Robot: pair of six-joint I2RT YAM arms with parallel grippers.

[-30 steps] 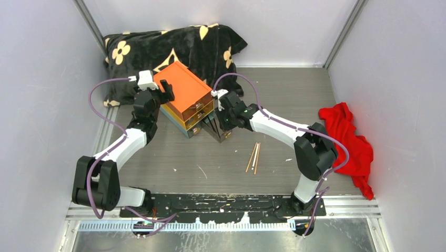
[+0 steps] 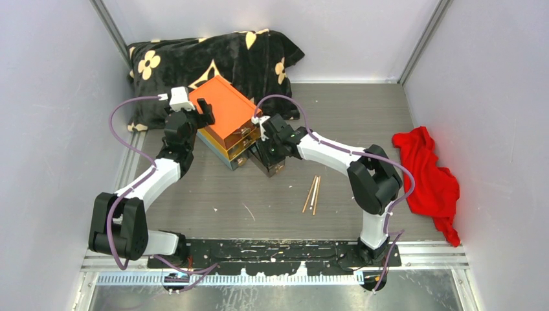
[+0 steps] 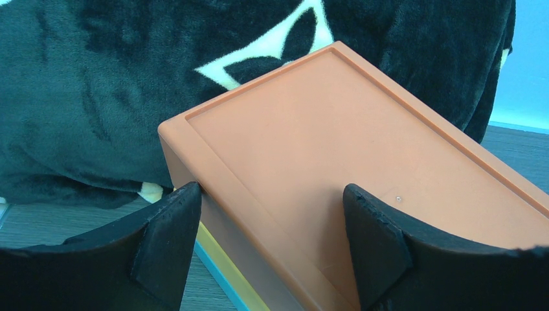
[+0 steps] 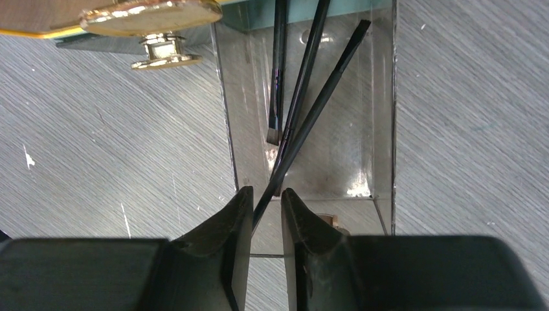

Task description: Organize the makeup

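Note:
A stacked organizer with an orange top and yellow and blue tiers sits at the back. My left gripper is shut on its orange top edge. A clear drawer is pulled out from the lowest tier, with black brushes lying inside, one reaching toward its front wall. My right gripper is over that drawer's front end, fingers open a narrow gap; whether they touch the brush is unclear. A gold knob shows at the upper left of the right wrist view.
Several light sticks lie on the grey floor right of centre. A black flowered blanket lies behind the organizer, a red cloth at the right. The front middle of the floor is mostly clear.
My right gripper has shifted slightly left over the drawer, its arm's elbow moving left too. The left arm and the organizer look unchanged.

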